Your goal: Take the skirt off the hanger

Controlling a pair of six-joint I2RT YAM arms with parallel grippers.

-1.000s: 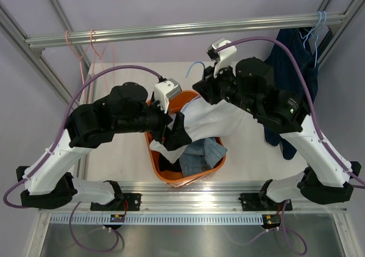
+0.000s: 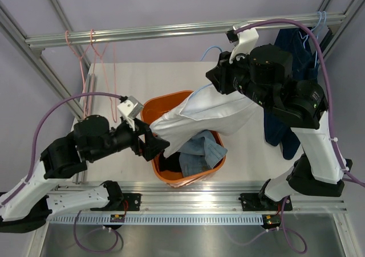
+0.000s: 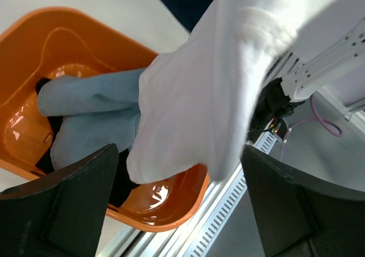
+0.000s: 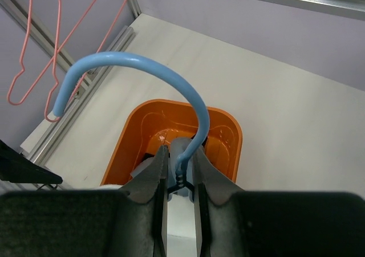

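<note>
My right gripper (image 2: 219,77) is raised at upper right, shut on the blue hanger (image 4: 154,69) just under its hook. The white skirt (image 2: 211,111) hangs from it, slanting down over the orange bin. My left gripper (image 2: 151,146) is beside the skirt's lower left end. In the left wrist view its fingers are apart, with the white cloth (image 3: 194,114) in front of and between them; no contact is clear.
The orange bin (image 3: 23,52) holds folded denim (image 2: 202,154) and dark cloth. Pink hangers (image 2: 94,69) hang at the rail's left, dark jeans (image 2: 279,131) at the right. The rail (image 2: 171,32) spans the back.
My left gripper has moved left and downward in the top view. My right gripper has moved up and right with the hanger, drawing the skirt along.
</note>
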